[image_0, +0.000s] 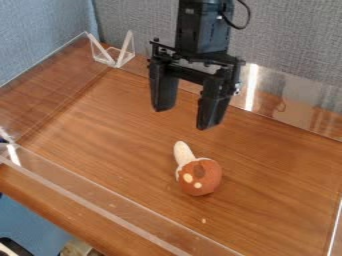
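My black gripper (187, 106) hangs open above the middle of the wooden table, its two fingers wide apart with nothing between them. Below it, slightly toward the front, a toy mushroom lies on its side, with an orange spotted cap (199, 177) and a pale stem (183, 152) pointing toward the back left.
A clear plastic bracket (112, 52) stands at the back left corner. Clear plastic edging runs along the back and front of the wooden table (114, 125). Grey fabric walls close off the back and left. Most of the tabletop is bare.
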